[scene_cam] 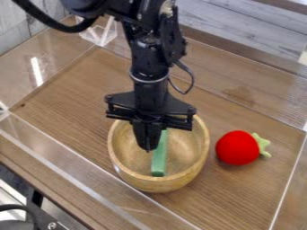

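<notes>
A round light wooden bowl (180, 175) sits on the table, with a green elongated object (159, 162) lying inside it. My black gripper (149, 135) is over the back left part of the bowl, its fingers pointing down just above or beside the green object's upper end. The fingers look shut, with nothing visible between them, though the tips are small and dark. A red round object with a green top, like a tomato (238, 148), lies to the right of the bowl.
The wooden table (72, 108) is clear to the left and behind. A pale rail runs along the left edge, and a black cable shows at the bottom left.
</notes>
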